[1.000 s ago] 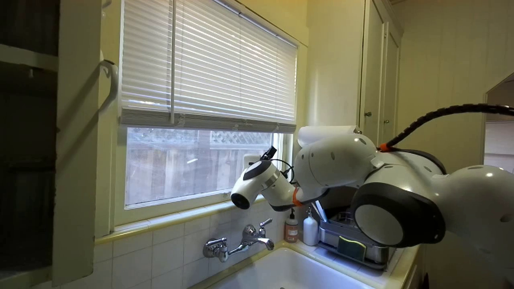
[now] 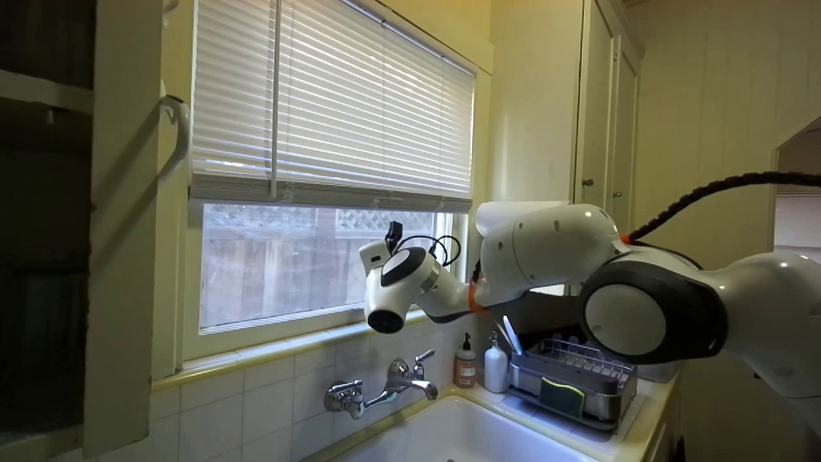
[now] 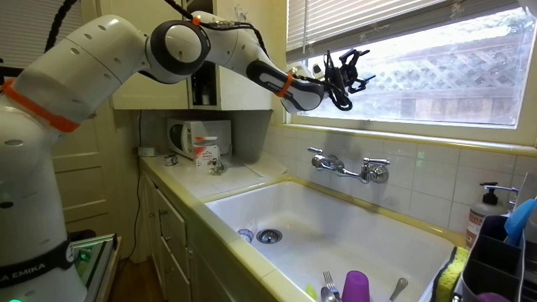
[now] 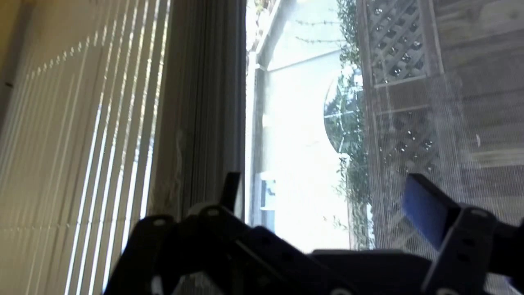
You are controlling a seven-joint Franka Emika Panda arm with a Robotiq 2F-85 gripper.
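My gripper (image 3: 371, 64) is raised in front of the window, above the sink and faucet, its black fingers spread apart. In the wrist view the gripper stands open, with only the bright window glass behind the gap and nothing between its fingers. One finger carries a blue pad (image 4: 426, 209). The white window blind (image 2: 338, 108) is partly lowered, and its thick bottom rail (image 4: 211, 98) runs down the wrist view just left of the gap. In exterior view 1 the fingers are hidden behind the wrist. I cannot tell how far the fingers are from the blind.
Below are the chrome faucet (image 3: 352, 170) and the white sink (image 3: 312, 221), with a purple cup (image 3: 355, 287) and cutlery in it. Soap bottles (image 2: 465, 363) and a dish rack (image 2: 573, 377) stand on the counter. At left, a cabinet door (image 2: 123, 231) hangs open.
My arm has risen slightly. The wrist has turned, and the hand's upper end has shifted left and up in exterior view 1. The blind looks the same.
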